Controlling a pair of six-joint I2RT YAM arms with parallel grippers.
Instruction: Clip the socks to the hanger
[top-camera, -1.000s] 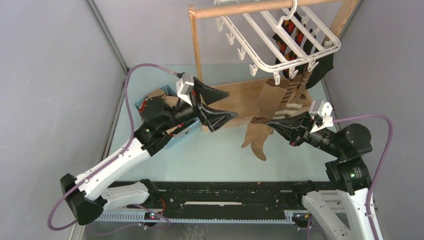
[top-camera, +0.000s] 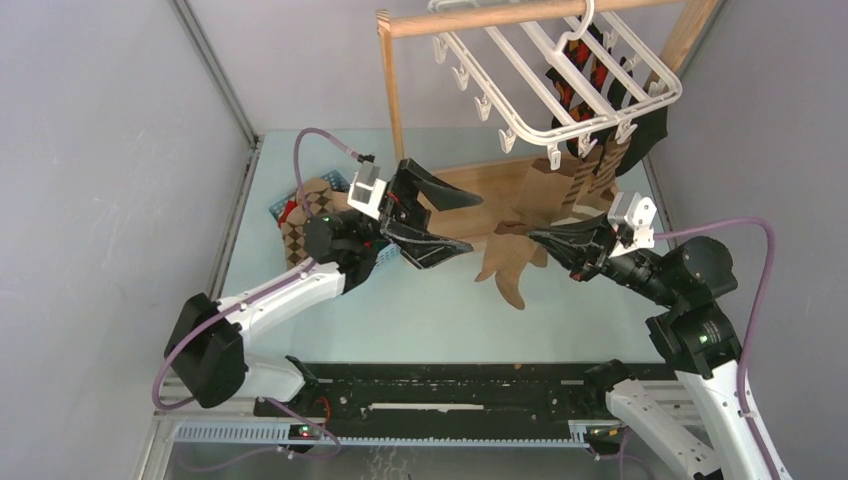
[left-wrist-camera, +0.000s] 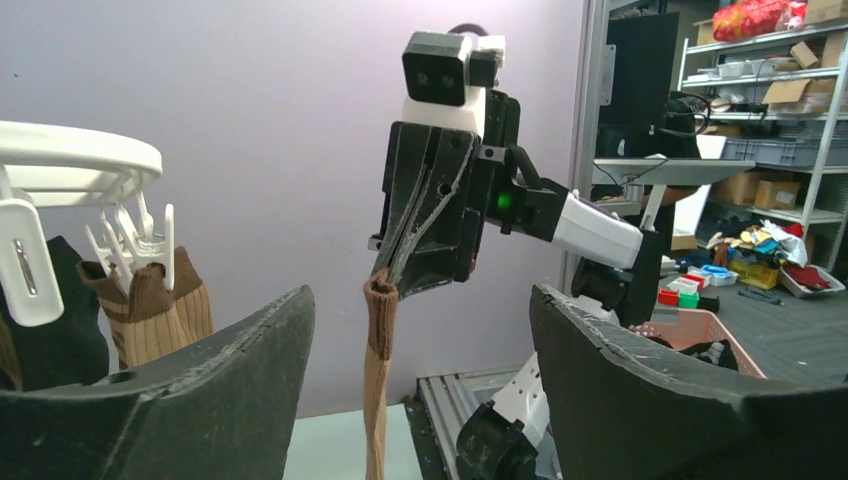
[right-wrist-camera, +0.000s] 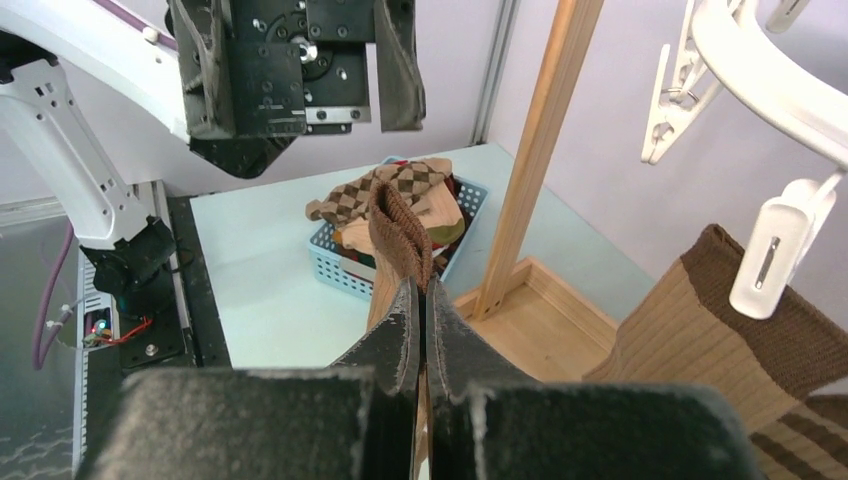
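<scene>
From my right gripper, shut on its cuff, hangs a plain brown sock; in the right wrist view the sock's dark cuff rises just beyond the closed fingertips. To its left my left gripper is spread open with nothing between its fingers, facing the sock across a short gap. The left wrist view has the same sock hanging edge-on between the two fingers, farther out. Above is the white hanger with clips along its edge. Another brown sock is held at a clip, and patterned and dark socks hang there too.
A wooden frame carries the hanger, its left post standing behind my left gripper. A blue basket of socks sits at the table's left. The front table surface is clear.
My left arm is farther right, the gripper slightly nearer the table's front, fingers still apart. The right gripper shifted slightly left and up with the sock.
</scene>
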